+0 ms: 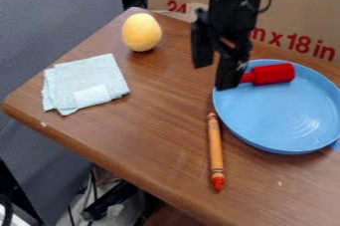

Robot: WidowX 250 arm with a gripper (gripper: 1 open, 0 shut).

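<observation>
The black gripper hangs over the back left of a blue plate, its two fingers apart and blurred. A red cylindrical object lies at the back of the plate, partly behind the right finger; I cannot tell if that finger touches it. An orange crayon with a red tip lies left of the plate. A yellow round object sits at the back left, and a folded light-blue cloth lies at the left.
A cardboard box stands along the back of the wooden table. The table's middle and front are clear except for the orange crayon; its left edge drops away to the floor.
</observation>
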